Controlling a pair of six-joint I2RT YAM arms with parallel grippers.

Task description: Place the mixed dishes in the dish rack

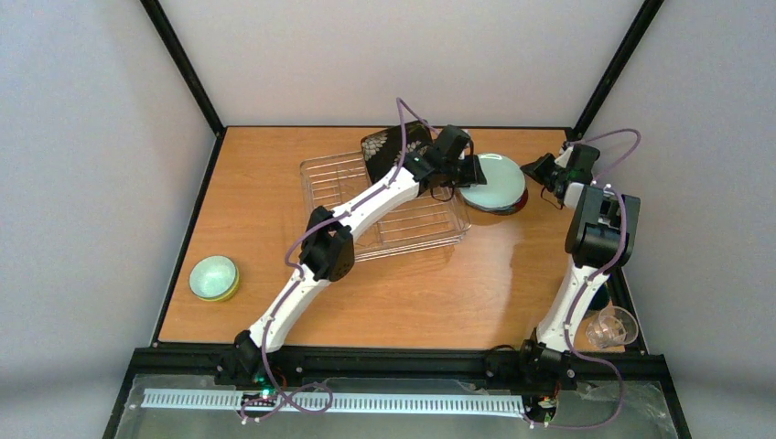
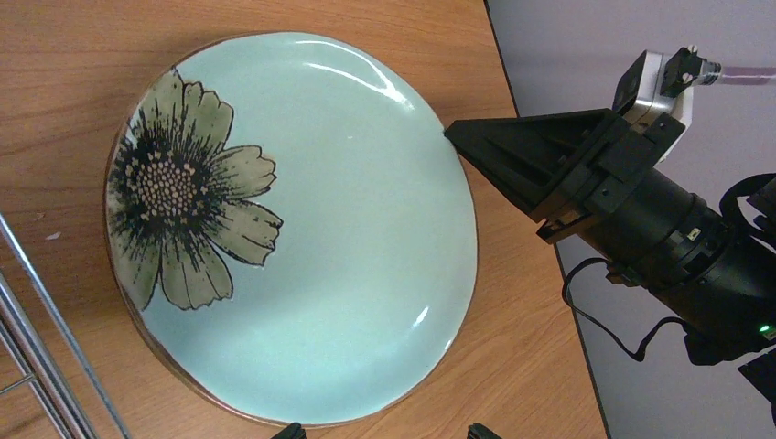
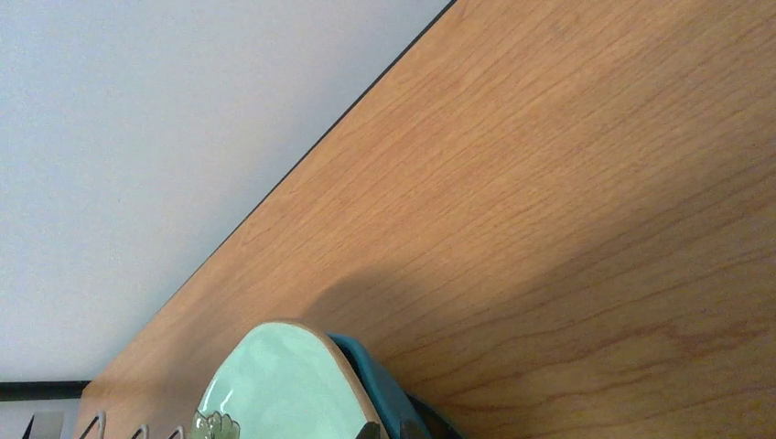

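A pale green plate with a flower (image 2: 311, 229) lies on top of other dishes to the right of the wire dish rack (image 1: 412, 240). My right gripper is shut on this plate's right rim; in the right wrist view its fingertips (image 3: 370, 431) show only at the bottom edge. A blue dish (image 3: 389, 393) peeks out from beneath. Open and empty, my left gripper (image 1: 481, 176) hovers at the plate's left side, by the rack's right end. A dark square plate with pale flowers (image 1: 378, 151) stands tilted in the rack's back part.
Small bowls, pale green over yellow (image 1: 213, 276), sit at the table's left. Clear glasses (image 1: 611, 326) and a dark cup (image 1: 598, 298) are beside the right arm's base. The front middle of the table is bare.
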